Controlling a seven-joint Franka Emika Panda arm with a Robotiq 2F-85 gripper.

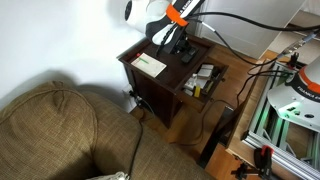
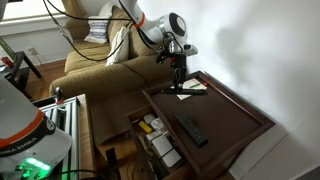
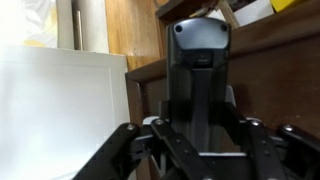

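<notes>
My gripper (image 2: 179,82) is shut on a long black object (image 3: 199,75) that looks like a remote control. In the wrist view it stands out between the dark fingers, with its near end facing the camera. From the second exterior view, the held object (image 2: 186,92) appears as a dark bar over the dark brown cabinet top (image 2: 230,107). Whether it touches the top is unclear. A second black remote (image 2: 190,130) lies flat on that top, apart from the gripper. In the first exterior view, the gripper (image 1: 180,50) is over the top, its fingertips hard to make out.
White paper with a green pen (image 1: 148,64) lies on the cabinet top. Below, an open drawer (image 1: 204,91) holds several small items. A brown couch (image 1: 62,125) stands nearby, and a white wall rises behind the cabinet.
</notes>
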